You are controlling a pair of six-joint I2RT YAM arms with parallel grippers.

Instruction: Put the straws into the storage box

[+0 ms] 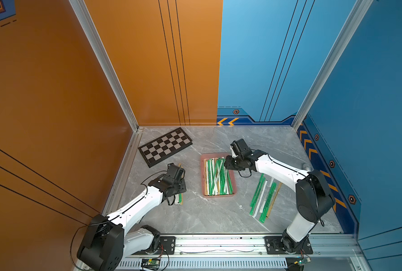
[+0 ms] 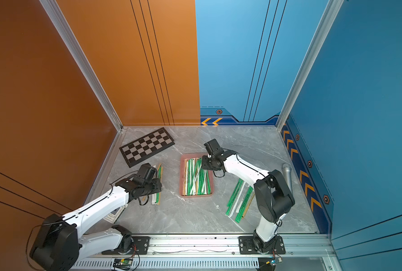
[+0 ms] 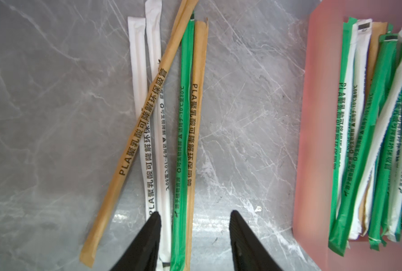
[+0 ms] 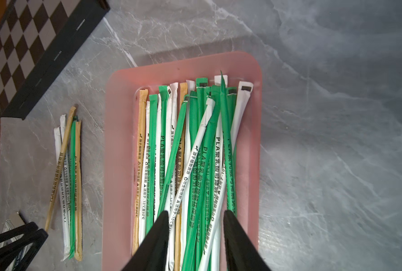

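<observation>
The pink storage box [image 4: 251,149] holds many green, white and brown wrapped straws [image 4: 182,167], some lying crosswise on top. Over it hangs my right gripper, open, with no straw seen clamped between its fingers. On the table left of the box lies a small group of straws: a brown straw [image 3: 133,140] slanting across two white straws [image 3: 140,67], beside a green straw [image 3: 182,149] and another brown straw [image 3: 196,99]. My left gripper is open above their near ends, its fingers apart, gripping nothing. At the right, more straws [image 1: 264,198] lie on the table.
A checkered board [image 1: 166,146] rests at the back left. A grey cylinder [image 2: 287,176] lies near the right wall. A flat pale item [image 2: 115,213] lies partly under the left arm. Bare table [image 1: 214,214] shows in front of the box.
</observation>
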